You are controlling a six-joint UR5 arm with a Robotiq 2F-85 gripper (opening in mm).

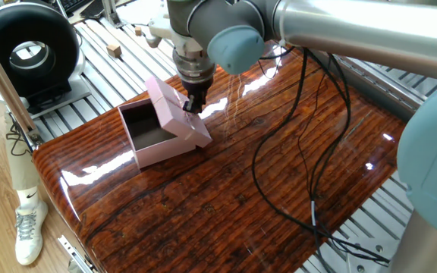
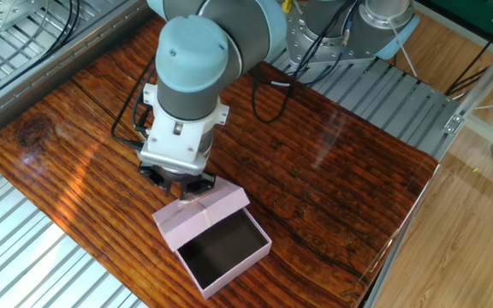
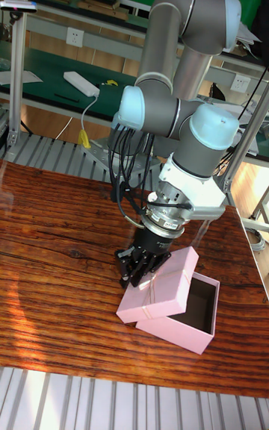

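A pink box (image 2: 233, 272) with a dark inside stands on the brown wooden table, partly uncovered. Its pink lid (image 2: 204, 216), tied with a thin ribbon, lies tilted across one side of the box. In exterior view 1 the lid (image 1: 174, 114) has its left edge raised and its right side low. My black gripper (image 3: 137, 267) points down at the low side of the lid, at or very near its top face. The fingertips are small and dark there, and whether they are open or shut on the ribbon does not show. The bow is hidden.
Black cables (image 1: 303, 152) hang from the arm over the table and run to its edge. A black ring-shaped device (image 1: 30, 54) stands beyond the table's left corner. Much of the tabletop (image 2: 315, 184) around the box is clear.
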